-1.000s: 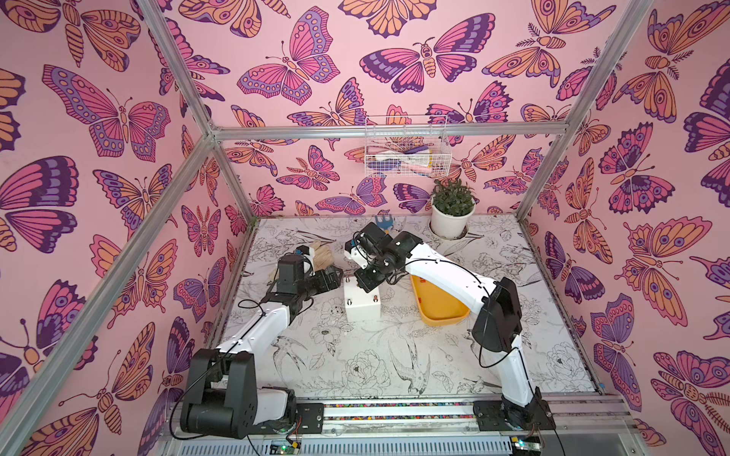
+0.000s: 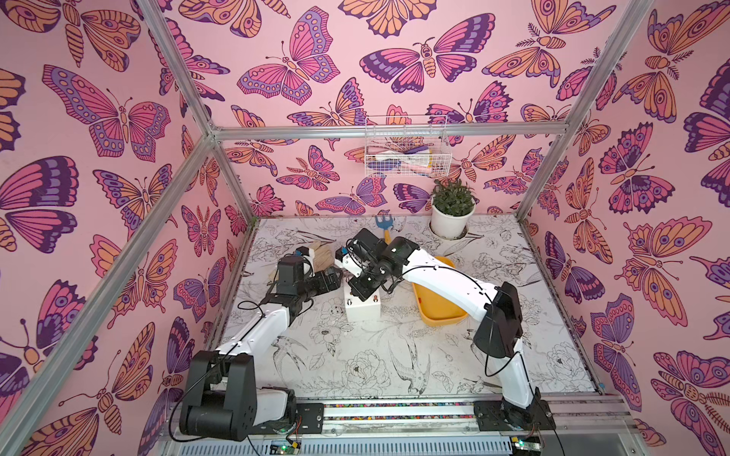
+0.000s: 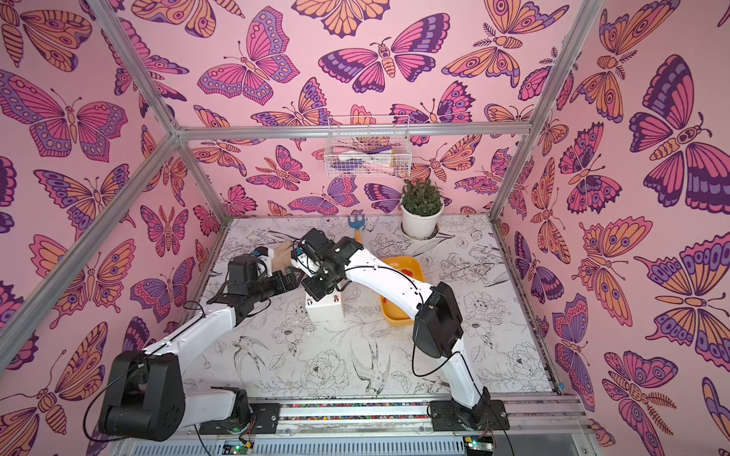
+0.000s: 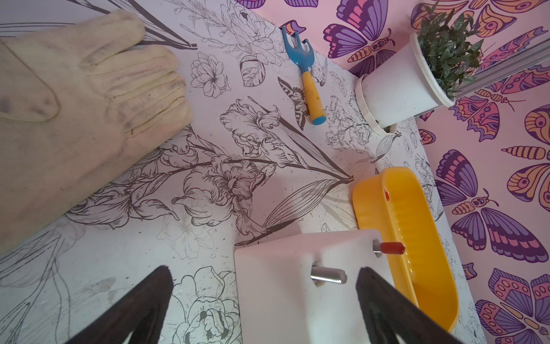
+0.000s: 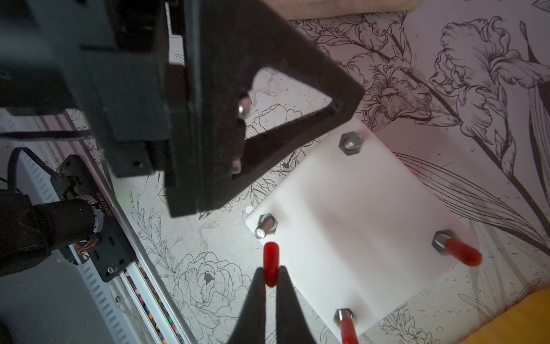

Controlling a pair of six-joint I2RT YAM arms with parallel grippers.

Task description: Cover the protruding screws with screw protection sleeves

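Observation:
A white block (image 5: 366,212) carries protruding screws; two wear red sleeves (image 5: 463,249), while bare screws (image 5: 264,226) show at two other corners. My right gripper is shut on a red sleeve, which appears just beside a bare screw in the right wrist view. My left gripper is open at the block's left, with the block's screws seen between and beyond its blurred fingers.
A yellow tray (image 4: 426,252) lies right of the block. A work glove (image 4: 86,126), a small fork (image 4: 312,97) and a potted plant (image 2: 448,212) are behind. The front of the table is clear.
The right arm has shifted slightly to the front and left over the block, its upper housing moving a little. The left arm stays still.

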